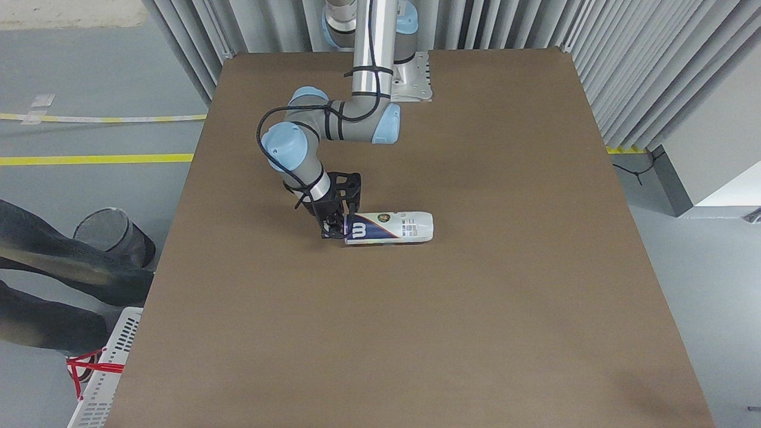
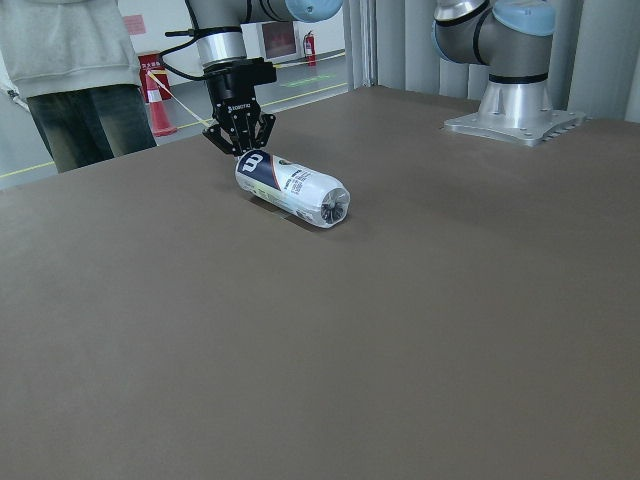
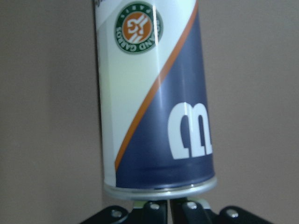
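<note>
A white and navy tennis ball can lies on its side on the brown table. In the left view its clear-capped end faces the camera, and in the wrist view the can fills the middle. My gripper is at the can's open-rimmed end, its fingertips mostly hidden behind that rim in the wrist view, drawn close together. A little yellow-green shows between fingers and rim; they do not grip the ball.
Most of the table around the can is bare. My own arm's base stands at the back. A person's legs are beside the table's left edge.
</note>
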